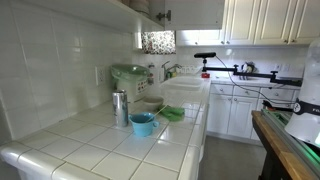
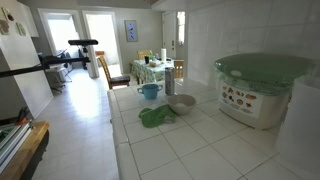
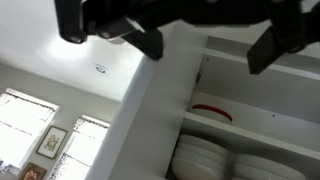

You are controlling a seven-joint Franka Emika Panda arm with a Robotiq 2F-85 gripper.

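In the wrist view my gripper is open, its dark fingers (image 3: pixel 281 38) wide apart with nothing between them. Beyond them is an upper cabinet with shelves (image 3: pixel 240 130). Stacked white dishes (image 3: pixel 201 156) sit low in it, and a red-rimmed item (image 3: pixel 212 112) lies on a shelf above them. On the white tiled counter stand a light blue two-handled cup (image 1: pixel 143 124) and a silver canister (image 1: pixel 120 108). Farther along are a pale bowl (image 2: pixel 181 103) and a crumpled green cloth (image 2: pixel 157 116). The exterior views do not show the gripper.
A white bin with a green lid (image 2: pixel 258 88) stands against the tiled wall. Overhead, the cabinet (image 1: pixel 95 11) runs along the wall. A wooden table edge (image 1: pixel 281 145) is at the right. The counter's front stretch is clear.
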